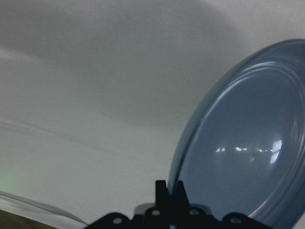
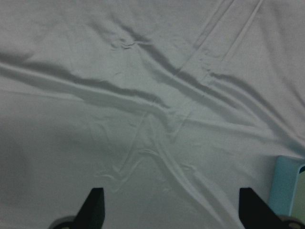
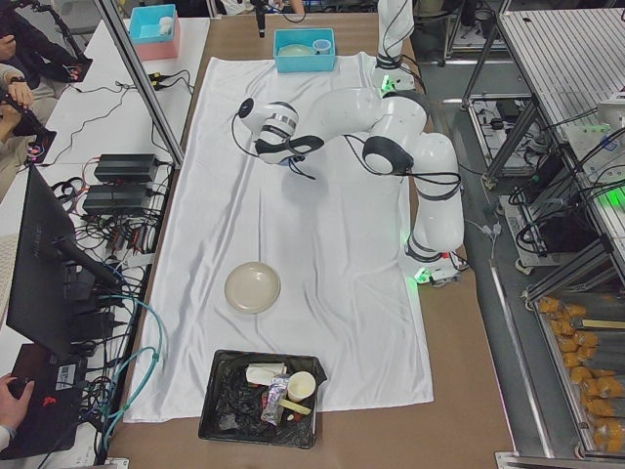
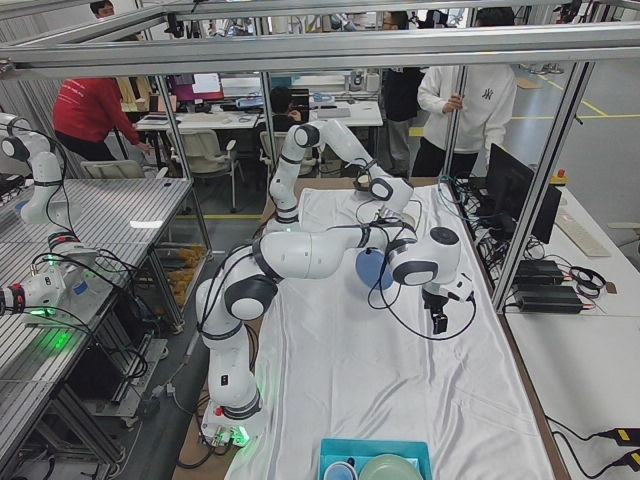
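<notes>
A blue plate [image 1: 248, 129] hangs at my left gripper, whose fingers are shut on its rim in the left wrist view; in the camera right view the plate [image 4: 370, 266] appears mid-table behind the near arm. My right gripper [image 4: 437, 320] is open above the white cloth, nothing between its fingers in the right wrist view. A beige plate [image 3: 252, 287] lies on the cloth in the camera left view.
A teal bin [image 3: 278, 58] with dishes stands at one table end; its corner [image 2: 286, 181] shows in the right wrist view. A black-lined bin [image 3: 225, 420] with assorted items stands at the other end. Much of the cloth [image 3: 342, 274] is clear.
</notes>
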